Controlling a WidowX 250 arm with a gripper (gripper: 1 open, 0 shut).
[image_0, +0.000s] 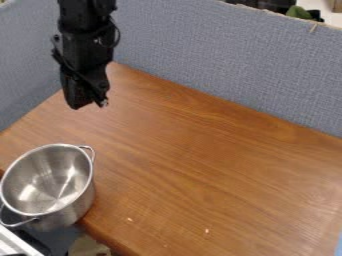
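A steel pot (48, 180) with side handles sits at the front left corner of the wooden table, upright or nearly so. My black gripper (88, 100) hangs above and behind it at the upper left, apart from it; it looks shut, with nothing visible between its fingers.
Grey padded walls (227, 50) border the table at the back and left. The middle and right of the wooden surface are clear. Small cluttered items lie beyond the table at the lower left edge.
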